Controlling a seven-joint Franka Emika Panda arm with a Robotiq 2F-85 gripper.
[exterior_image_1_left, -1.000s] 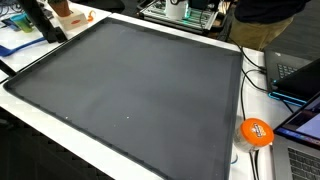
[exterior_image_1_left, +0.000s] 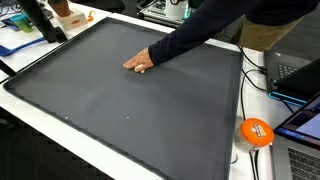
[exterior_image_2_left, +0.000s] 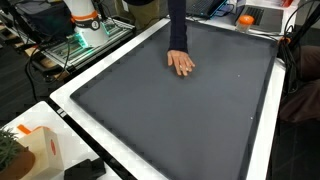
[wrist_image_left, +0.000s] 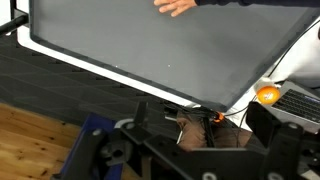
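My gripper shows along the bottom of the wrist view, its dark fingers wide apart and nothing between them. It hangs above the front edge of the large grey board (wrist_image_left: 190, 62). A person's hand (exterior_image_1_left: 138, 62) in a dark sleeve rests on the board toward its back side. In the second exterior view the hand (exterior_image_2_left: 180, 64) lies palm down with fingers spread; whether anything is under it cannot be seen. Otherwise the board surface (exterior_image_2_left: 180, 120) is bare.
An orange-topped container (exterior_image_1_left: 255, 133) stands beside the board on the white table, near a laptop (exterior_image_1_left: 298, 158) and dark cables. At the far left corner are a terracotta pot (exterior_image_1_left: 60, 7) and small items. The person's arm (exterior_image_1_left: 205, 25) reaches over the board's back edge.
One second ago the board was empty. The person's arm came in from the back, and the hand has since moved left and down onto the board.
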